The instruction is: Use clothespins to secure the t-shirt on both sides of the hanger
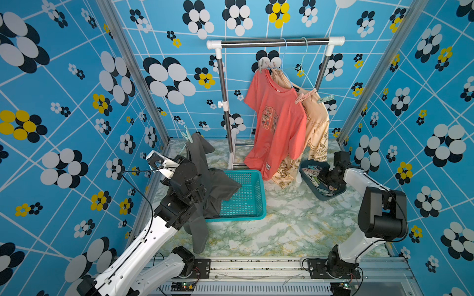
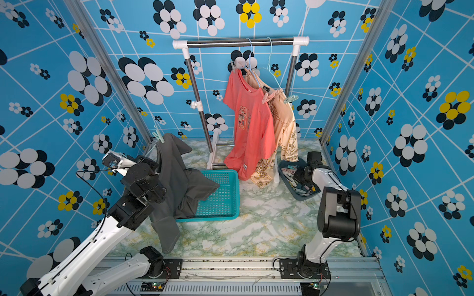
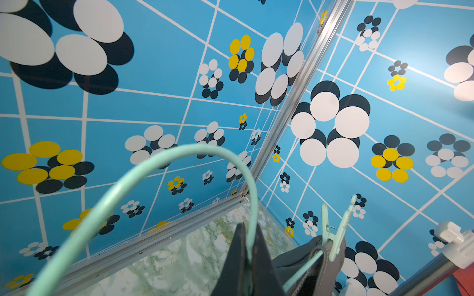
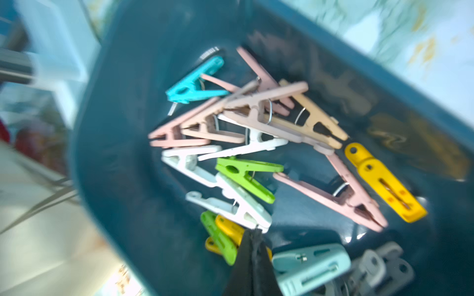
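Observation:
My left gripper is shut on the mint-green hanger [image 3: 197, 148] by its curved hook. The dark grey t-shirt [image 1: 197, 182] hangs from that hanger, its lower part draped over the teal basket. One mint clothespin [image 3: 334, 229] clips the shirt's far shoulder, seen in the left wrist view; the near shoulder is hidden there. In the right wrist view my right gripper is shut with nothing between its fingers, over a dark blue bin [image 4: 143, 236]. Below it lie loose clothespins, among them a white one [image 4: 242, 204], a green one [image 4: 246, 177] and a pale teal one [image 4: 316, 266].
A metal rack [image 1: 276, 43] at the back holds a coral t-shirt [image 1: 279, 118] and a beige garment [image 1: 317, 118]. The teal basket [image 1: 261, 197] stands mid-table, left of the bin. Marble tabletop [image 1: 286, 231] in front is clear.

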